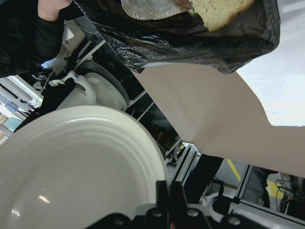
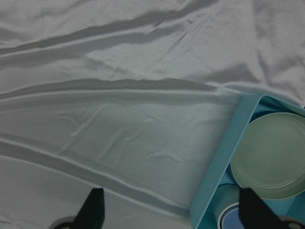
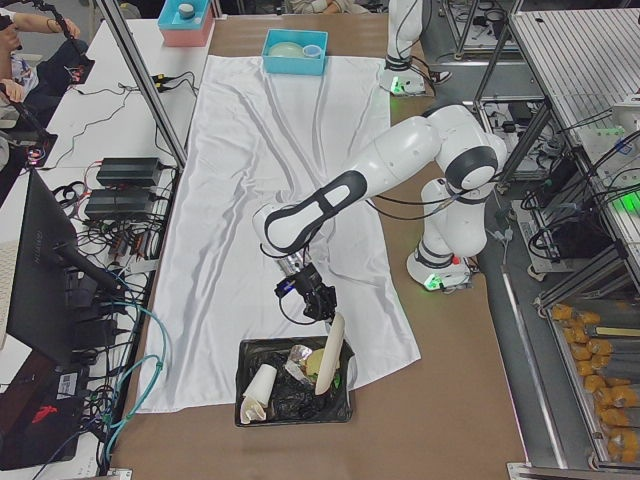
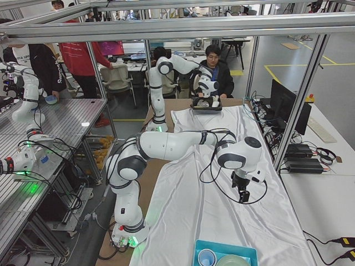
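A cream plate point(image 1: 76, 162), seen nearly edge-on in the camera left view point(image 3: 330, 355), is held upright over a black-lined bin point(image 3: 270, 410) by my left gripper, shut on its rim. In the bin lie white cups point(image 3: 260, 385), crumpled foil point(image 1: 152, 9) and a yellow sponge-like piece point(image 1: 219, 12). My right gripper stands open above the white cloth, beside a teal tub point(image 2: 219, 162) that holds a green plate point(image 2: 268, 155) and a blue-topped cup point(image 2: 230, 217).
The white cloth point(image 3: 220, 250) is mostly clear between bin and tub. A monitor point(image 3: 40, 270) and cables line the left side in the camera left view; a metal frame post point(image 4: 299, 122) stands beside the table.
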